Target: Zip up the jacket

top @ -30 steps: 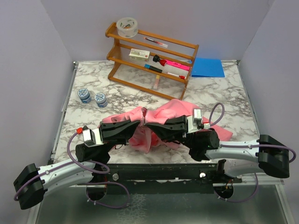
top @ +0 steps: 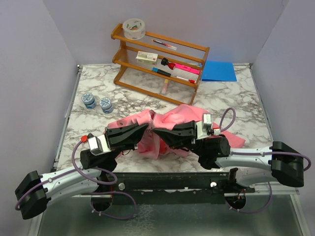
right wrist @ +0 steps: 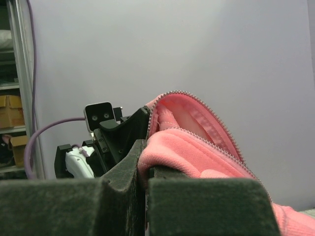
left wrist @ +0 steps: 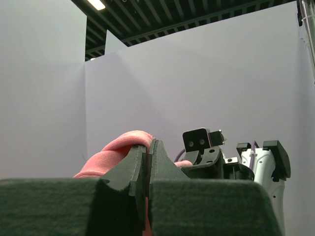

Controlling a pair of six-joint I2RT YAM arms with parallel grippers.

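Observation:
The pink jacket lies rumpled at the front middle of the table in the top view, bunched up between my two arms. My left gripper is shut on its cloth; in the left wrist view a pink fold runs in between the fingertips. Tip to tip with it, my right gripper is also shut, a thin fold of jacket pinched at its tips. Above that fold, the right wrist view shows rows of zipper teeth along arched, parted edges. The slider cannot be made out.
Two small blue-white jars stand on the left of the marble table. A wooden rack with pens and a box fills the back, and a blue sheet lies at back right. Bare tabletop shows at right.
My left gripper's tips have risen very slightly toward the back of the table. The right arm and the jacket look almost unchanged.

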